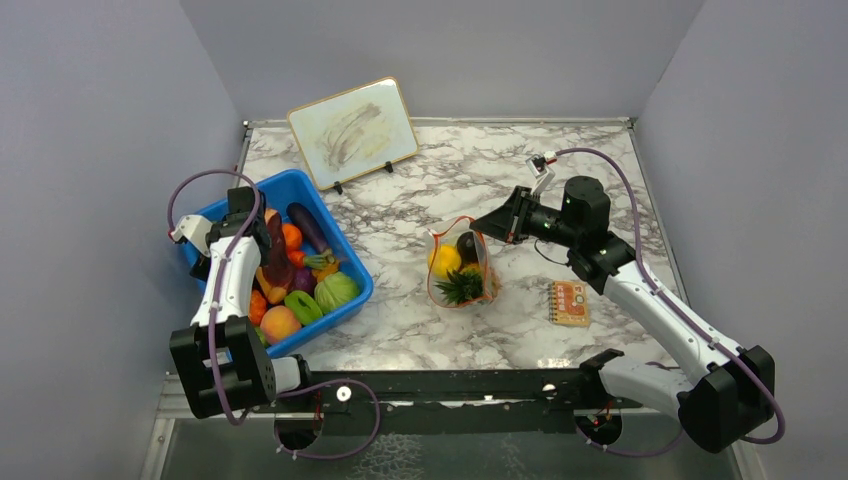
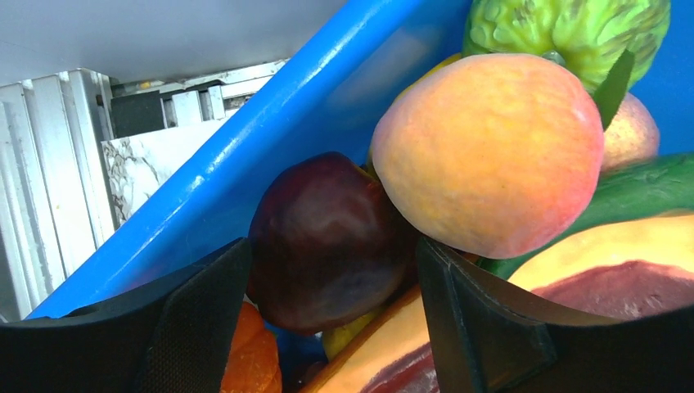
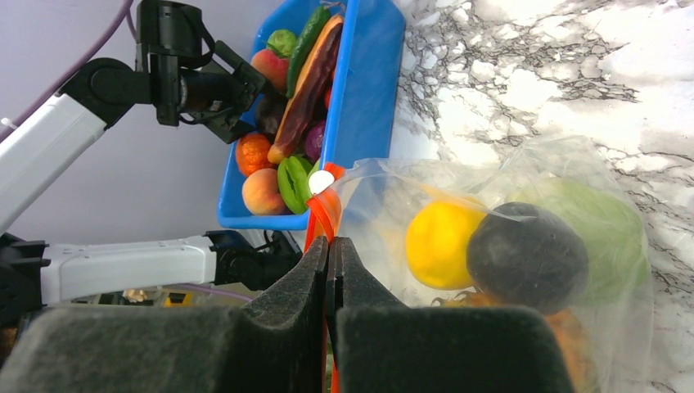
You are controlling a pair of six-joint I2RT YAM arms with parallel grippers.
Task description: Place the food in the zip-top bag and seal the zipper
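In the top view, the clear zip top bag point(image 1: 461, 225) stands mouth-open on the table, its orange zipper rim facing the front. Yellow, dark and green food pieces show inside it. My right gripper is shut on the bag's orange rim point(image 3: 325, 209). Over at the left, my left gripper reaches into the blue tray point(image 2: 214, 157) of food. Its fingers point(image 2: 214, 286) stand apart, one on each side of a dark purple round fruit point(image 2: 327, 237); whether they press on it I cannot tell. A peach point(image 2: 491, 155) partly overlaps the dark fruit.
More food crowds the tray, including an eggplant point(image 1: 308, 228) and a green melon-like piece point(image 1: 337, 290). A whiteboard point(image 1: 353, 132) leans at the back, and a small orange notebook point(image 1: 569, 303) lies at the right. Marble between tray and bag is clear.
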